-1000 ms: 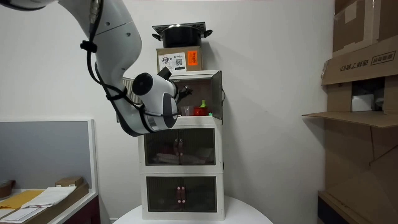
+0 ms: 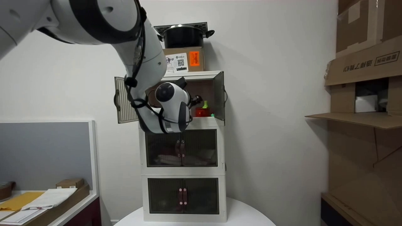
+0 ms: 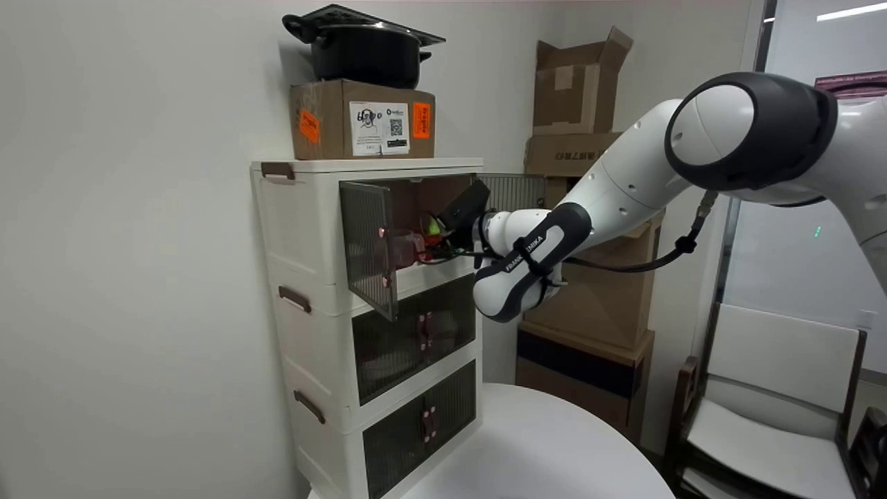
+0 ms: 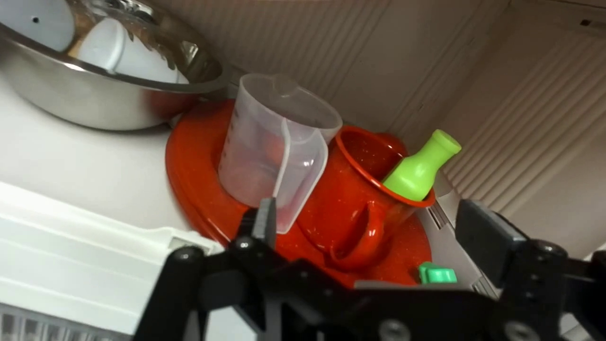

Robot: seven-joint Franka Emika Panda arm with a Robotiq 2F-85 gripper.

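Observation:
My gripper stands open at the top compartment of the cabinet, its two black fingers wide apart with nothing held between them. Ahead of it in the wrist view is a red enamel mug (image 4: pixel 329 210) with its handle toward me. A bright green bottle-shaped piece (image 4: pixel 420 167) leans inside the mug, its neck sticking out. Left of the mug is a clear measuring cup (image 4: pixel 255 145), close against it. Both are on a red plate (image 4: pixel 190 153). A small green object (image 4: pixel 438 274) lies near the right finger.
A steel bowl (image 4: pixel 113 102) holding white items sits to the left on the shelf. The compartment's right door (image 2: pixel 219 96) and left door (image 2: pixel 125 99) are open. Above stand a cardboard box (image 2: pixel 196 60) and a black pot (image 2: pixel 183 37). Both lower compartments are closed.
In exterior view 1, the arm has moved rightward and closer to the red mug. The arm now hides the clear cup, which showed before. The left door shows more.

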